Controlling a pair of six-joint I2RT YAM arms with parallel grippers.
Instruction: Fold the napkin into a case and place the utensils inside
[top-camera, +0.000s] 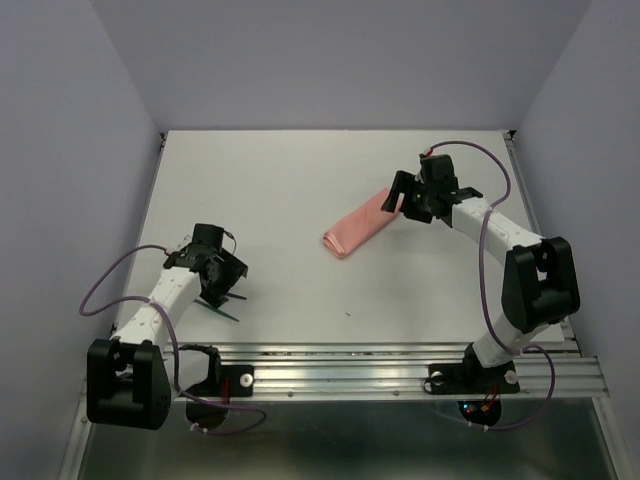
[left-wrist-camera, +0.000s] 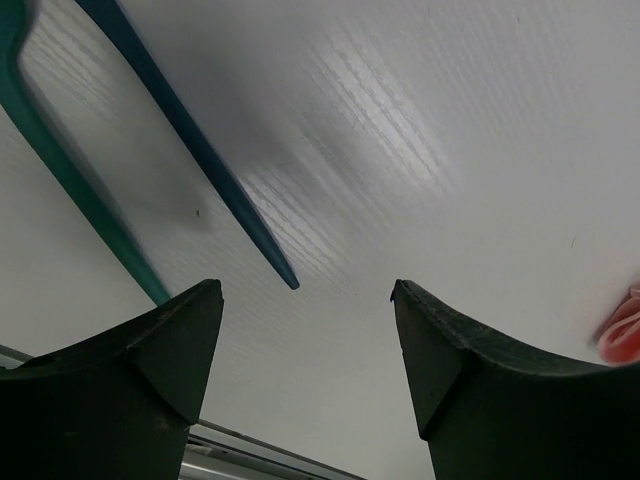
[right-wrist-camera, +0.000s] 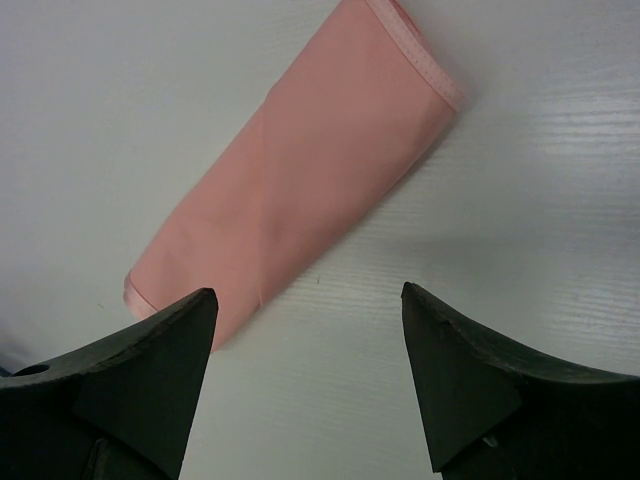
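A folded pink napkin (top-camera: 355, 225) lies diagonally at the middle right of the table, its edge also in the left wrist view (left-wrist-camera: 625, 330). At the lower left lie a green utensil (left-wrist-camera: 80, 190) and a dark blue stick (left-wrist-camera: 210, 160), side by side. My left gripper hovers over them, open with nothing between its fingers. My right gripper is open above the napkin's upper right end, its fingers empty.
The white table (top-camera: 270, 180) is clear at the back left and the front middle. Grey walls enclose it at the back and sides; a metal rail (top-camera: 340, 350) runs along the front edge.
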